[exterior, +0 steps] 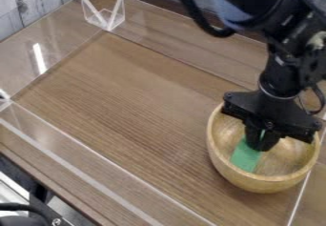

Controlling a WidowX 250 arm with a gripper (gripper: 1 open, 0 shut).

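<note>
My black gripper (pixel 265 125) reaches down from the upper right into a wooden bowl (pixel 268 180) at the lower right, over a green oblong object (pixel 247 158) lying inside it. The fingertips are at the green object's upper part, hiding it. Whether they touch it, and how far apart they are, I cannot tell.
A clear plastic holder (pixel 105 12) stands at the upper left of the wooden table (pixel 121 106). The middle and left of the table are clear. A dark gap and cables show at the lower left edge.
</note>
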